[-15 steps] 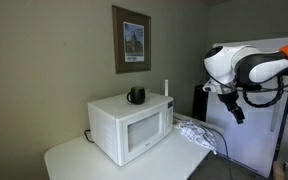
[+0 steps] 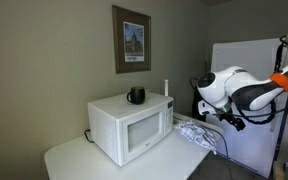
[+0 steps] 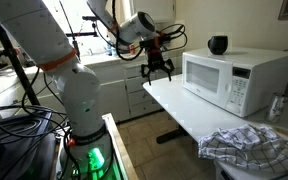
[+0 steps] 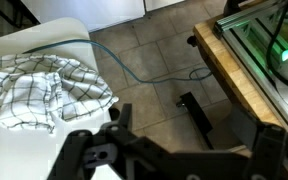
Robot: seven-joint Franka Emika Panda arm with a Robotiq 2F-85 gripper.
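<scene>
My gripper [image 3: 156, 72] hangs in the air near the far end of the white table, to the left of the microwave [image 3: 226, 82]. In the wrist view the gripper has its two dark fingertips wide apart, with the tiled floor and a black table foot visible between them. A black mug [image 2: 136, 95] stands upright on top of the white microwave [image 2: 134, 128], whose door looks closed. A checked cloth [image 4: 46, 92] lies crumpled on the table, well to the left of the gripper in the wrist view.
The white table [image 3: 169, 112] is bare in front of the microwave. A clear-looking container [image 3: 276, 107] stands near the microwave's right side. A wooden edge [image 4: 229, 75] and a cable [image 4: 134, 70] show beyond the table.
The white arm has come down and shifted slightly left in exterior view 1. Mug, microwave and cloth have stayed where they were.
</scene>
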